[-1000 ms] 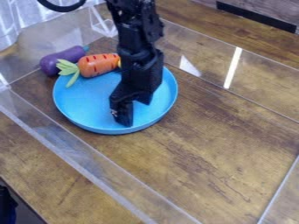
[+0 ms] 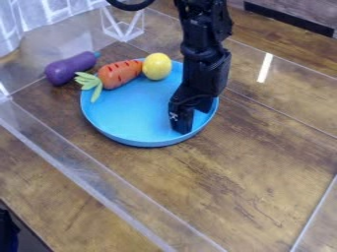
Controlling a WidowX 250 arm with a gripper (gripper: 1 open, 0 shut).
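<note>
My black gripper (image 2: 194,110) reaches down from the top of the view into the right part of a blue round plate (image 2: 132,116). Its fingers are dark and overlap, so their opening is hard to see. A toy carrot (image 2: 118,75) with green leaves rests at the plate's upper left. A yellow round toy (image 2: 158,66) sits at the back of the plate. A purple eggplant (image 2: 69,68) lies to the left of the carrot.
The wooden table (image 2: 237,197) is clear to the right and in front. A clear plastic object stands at the upper left corner.
My gripper has moved right across the plate, from the middle toward its right side. The plate and toys appear slightly shifted in view.
</note>
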